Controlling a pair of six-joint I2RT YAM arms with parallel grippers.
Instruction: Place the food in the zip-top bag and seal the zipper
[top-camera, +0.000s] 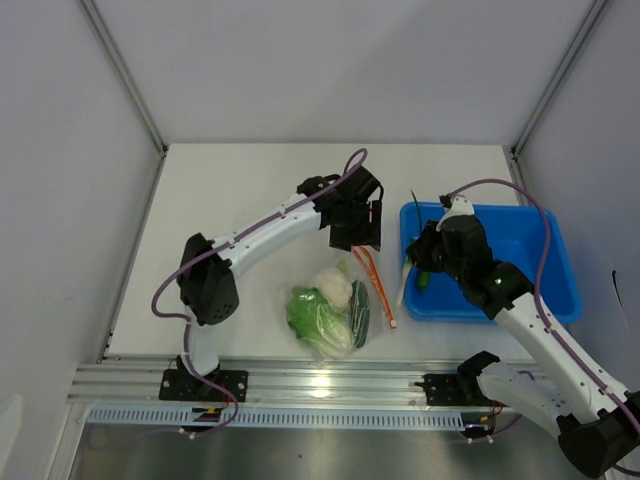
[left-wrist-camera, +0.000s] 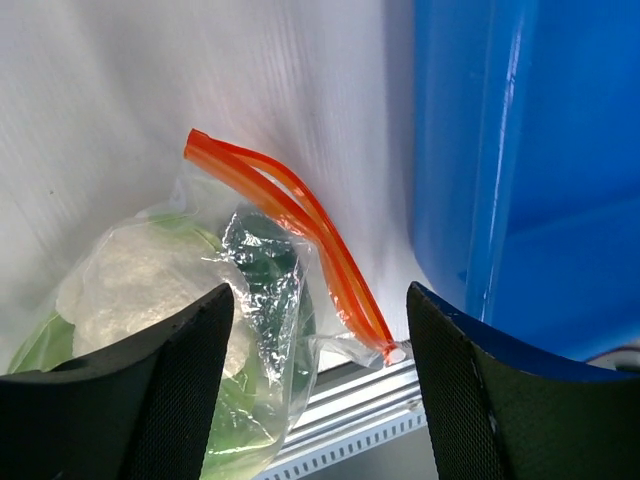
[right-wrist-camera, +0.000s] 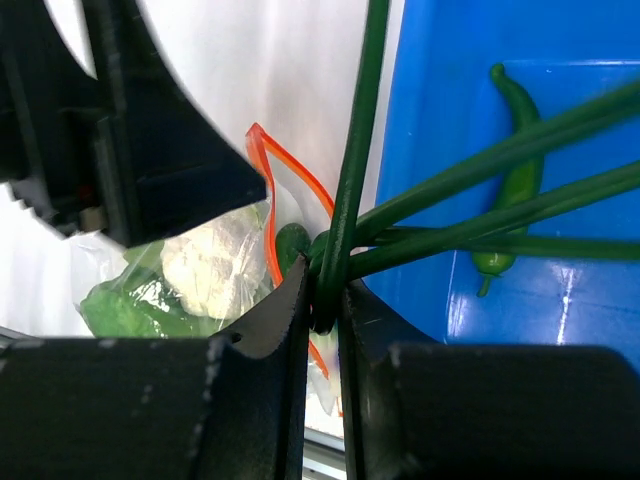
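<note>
The zip top bag (top-camera: 325, 310) lies on the white table holding lettuce (top-camera: 312, 320), cauliflower (left-wrist-camera: 140, 280) and a dark green vegetable (top-camera: 358, 312), its orange zipper (left-wrist-camera: 300, 220) at the right side. My left gripper (top-camera: 356, 236) hangs open above the bag's upper end, nothing between its fingers. My right gripper is shut on several long green onion stalks (right-wrist-camera: 355, 160) over the left edge of the blue tray, right of the bag.
The blue tray (top-camera: 530, 260) sits on the table's right side with a green pepper (right-wrist-camera: 515, 190) in it. The table's left and back are clear.
</note>
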